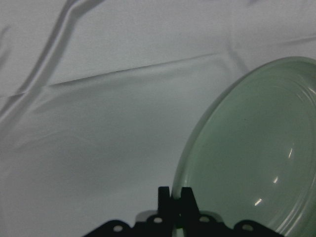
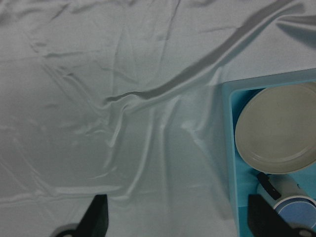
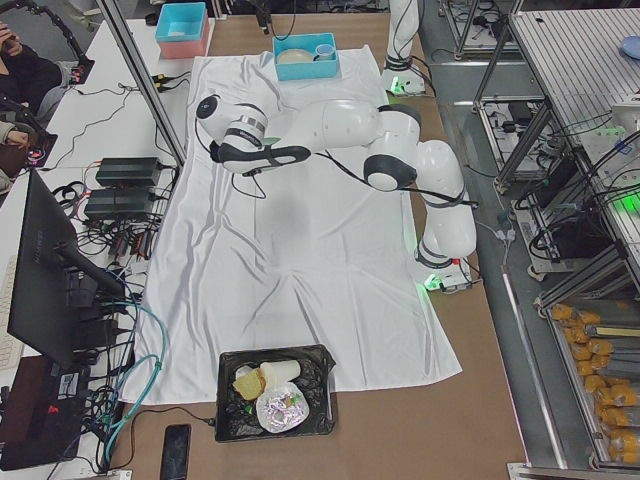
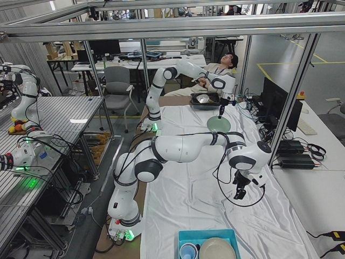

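Note:
In the left wrist view a pale green plate (image 1: 252,148) fills the right side, with my left gripper shut on its rim. The plate (image 4: 218,123) also shows in the camera right view, held above the white cloth by the far arm. My right gripper is over the cloth at the left of a blue bin (image 2: 229,128), its fingers wide apart with nothing between them. The bin holds a beige plate (image 2: 274,128) and a cup (image 2: 296,212).
A black tray (image 3: 230,395) with food-like items and foil stands at the cloth's near end in the camera left view. The middle of the white cloth (image 3: 290,270) is clear. Monitors and cables line one side.

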